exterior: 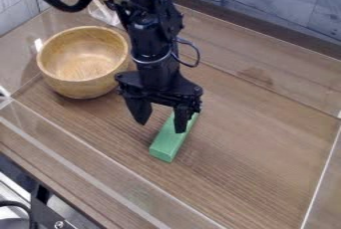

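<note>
My gripper [159, 112] hangs low over the table, its black fingers spread open just above and around the upper end of a green bar [172, 143]. The bar lies flat at the middle of the table, slanting toward the front. Its top end is partly hidden by the gripper; nothing shows held.
A wooden bowl [64, 56] sits at the back left, beside my arm. A white object at the back left is mostly behind the arm. The table [260, 143] is clear to the right, with a low wall along the back.
</note>
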